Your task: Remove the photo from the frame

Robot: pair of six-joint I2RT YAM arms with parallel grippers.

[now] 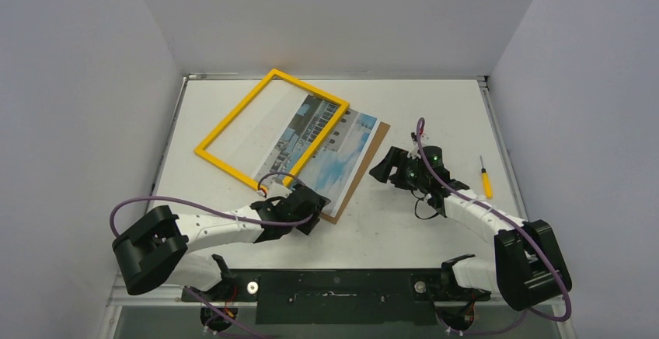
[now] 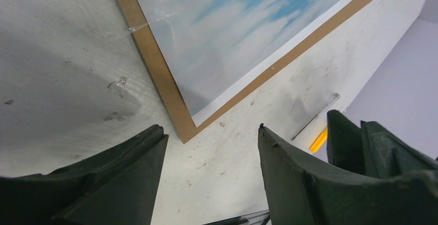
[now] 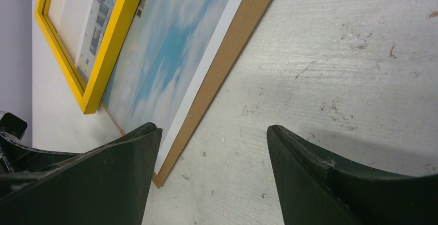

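Observation:
The yellow frame [image 1: 233,174] lies at the back left, overlapping a brown backing board [image 1: 378,143]. On this board rests the photo [image 1: 334,160], a sky-and-buildings picture with a white edge; part of it shows through the frame's opening. A clear sheet with a glare spot seems to cover it in the left wrist view. My left gripper is over the board's near corner, fingers [image 2: 116,171] apart and empty. Right of the board, over bare table, stands my right gripper, open and empty, its fingers [image 3: 304,168] clear of the board's edge.
A yellow-handled screwdriver [image 1: 486,182] lies near the table's right edge. Grey walls close in the left, back and right sides. Bare table [image 1: 435,106] stretches across the back right and the front.

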